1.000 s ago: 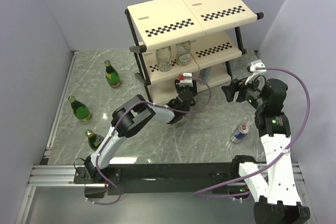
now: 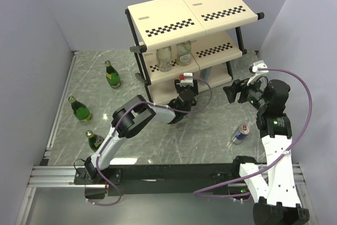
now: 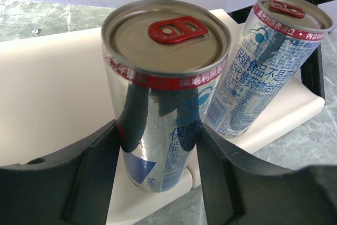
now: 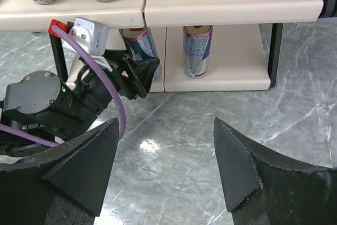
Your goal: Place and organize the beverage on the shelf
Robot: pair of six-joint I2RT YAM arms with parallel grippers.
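On the shelf's lower board, a silver and blue can (image 3: 163, 93) stands upright near the front edge. My left gripper is around it, fingertips against both sides; from above, this gripper (image 2: 187, 84) is mostly hidden at the shelf front. Right of that can is a second can, also seen in the right wrist view as the can (image 4: 197, 51) on the right-hand board. Out over the table, my right gripper is open and empty. A third can (image 2: 240, 134) rests on the table near the right arm.
The shelf (image 2: 189, 17) has two clear bottles, a left one (image 2: 164, 59) and a right one (image 2: 184, 54), on its middle level. Several green bottles (image 2: 80, 109) are at the table's left. Bare table (image 4: 168, 177) shows below the right gripper.
My right gripper has shifted very slightly to the right. The left arm, the cans and the bottles look the same in the top view.
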